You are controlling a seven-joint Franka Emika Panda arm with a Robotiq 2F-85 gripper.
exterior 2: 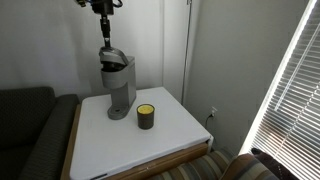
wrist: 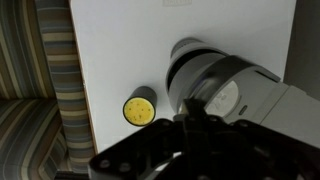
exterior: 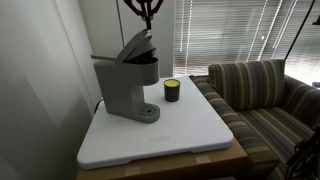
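A grey single-cup coffee maker point(exterior: 122, 88) stands on the white tabletop, its lid point(exterior: 137, 45) tilted and partly raised. My gripper point(exterior: 148, 25) is at the lid's upper end, pointing down, and seems to touch it. In exterior view 2 the gripper point(exterior 2: 106, 43) is just above the lid point(exterior 2: 114, 57). The wrist view has the shut fingertips point(wrist: 188, 107) over the silver lid point(wrist: 218, 82), with nothing visible between them. Beside the machine is a dark cup point(exterior: 172, 93) with a yellow top, standing apart from the gripper.
The white table point(exterior: 150, 140) has free room in front of the machine. A striped sofa point(exterior: 255, 95) adjoins one side, and a dark sofa point(exterior 2: 30, 125) is at the other. White wall and window blinds point(exterior: 225, 35) are behind.
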